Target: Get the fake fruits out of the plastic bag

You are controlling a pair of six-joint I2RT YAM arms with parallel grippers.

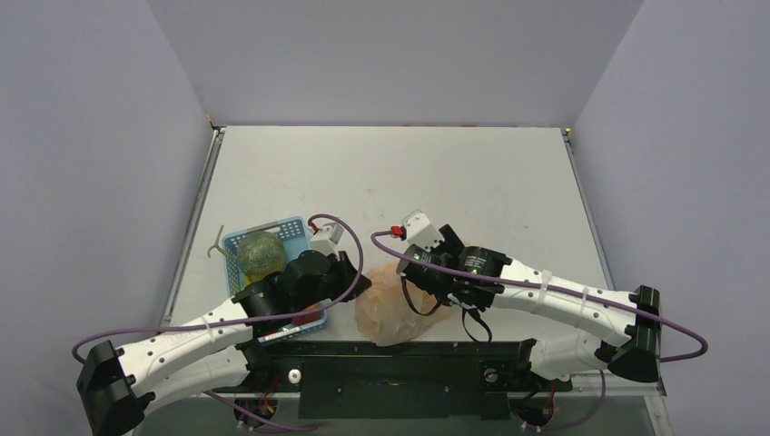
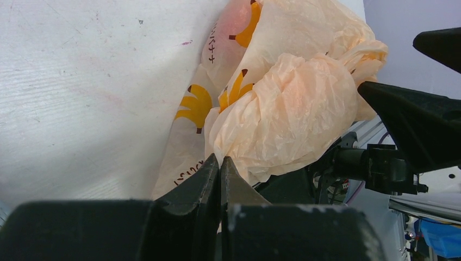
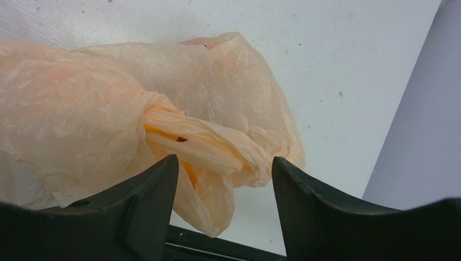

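Note:
The peach plastic bag [image 1: 390,313] lies crumpled at the table's front, with orange banana prints showing in the left wrist view. My left gripper is shut on one end of this bag [image 2: 293,109]. Over the bag's other end, my right gripper stands open, and twisted folds of the bag [image 3: 201,141] show between and beyond its fingers. A pinkish shape shows faintly through the film; no fruit in the bag can be made out clearly.
A blue basket [image 1: 295,234] stands at the left, holding a round green netted fruit [image 1: 261,255] and other pieces partly hidden by my left arm. The table's back half [image 1: 390,173] is clear. The front edge runs close beside the bag.

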